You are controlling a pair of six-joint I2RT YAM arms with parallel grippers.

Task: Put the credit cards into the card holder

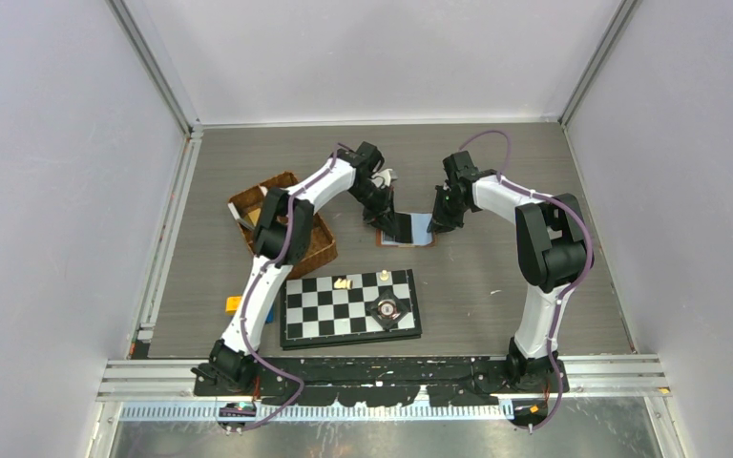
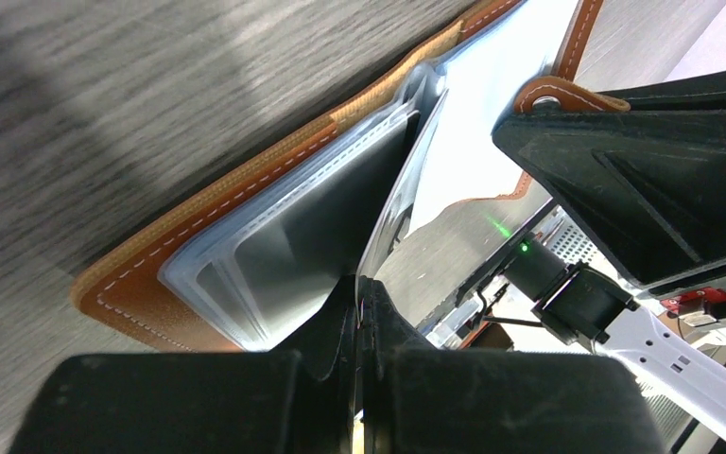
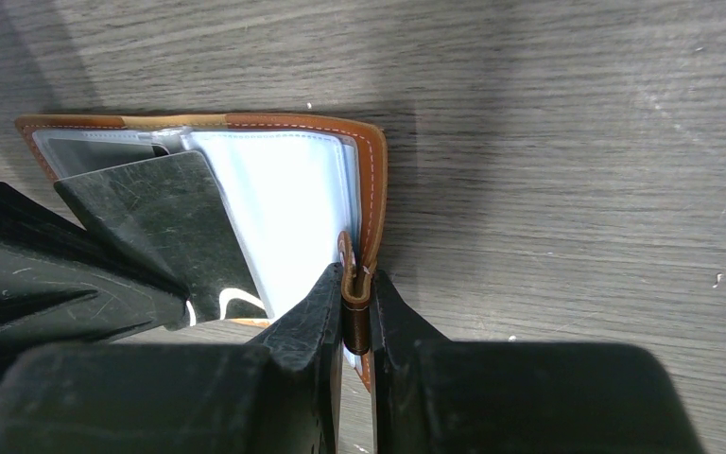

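The open card holder (image 1: 421, 227) lies mid-table, brown leather around clear and white sleeves (image 3: 269, 203). My right gripper is shut on its brown snap tab (image 3: 350, 257) at the edge. My left gripper is shut at the thin edge of a dark card, which rests slanted among the sleeves; the card appears nearly edge-on in the left wrist view. How far it sits inside a sleeve I cannot tell.
A wicker basket (image 1: 317, 256) stands left of the holder, under the left arm. A chessboard (image 1: 315, 310) with a few objects lies in front. The table is clear at the right front and at the back.
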